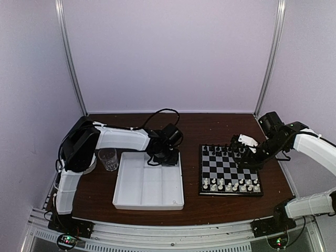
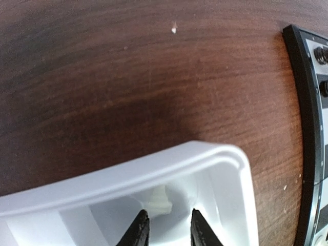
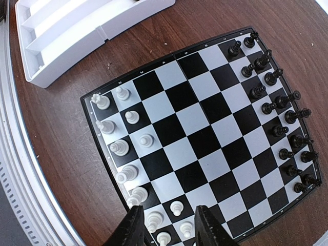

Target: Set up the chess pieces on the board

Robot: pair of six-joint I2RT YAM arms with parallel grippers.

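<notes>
The chessboard (image 1: pixel 220 168) (image 3: pixel 200 154) carries black pieces (image 3: pixel 279 102) along one side and white pieces (image 3: pixel 119 147) along the opposite side. In the left wrist view, a pale piece (image 2: pixel 158 202) lies in the back right compartment of the white tray (image 1: pixel 149 202) (image 2: pixel 230 169). My left gripper is over that compartment, just in front of the piece, open with nothing between its fingers. My right gripper hangs over the board by the white pieces in its wrist view, open and empty.
A clear glass (image 1: pixel 108 160) stands left of the tray, partly behind the left arm, with another round object near it. Bare table (image 1: pixel 202 128) lies behind the board and in a strip between tray and board.
</notes>
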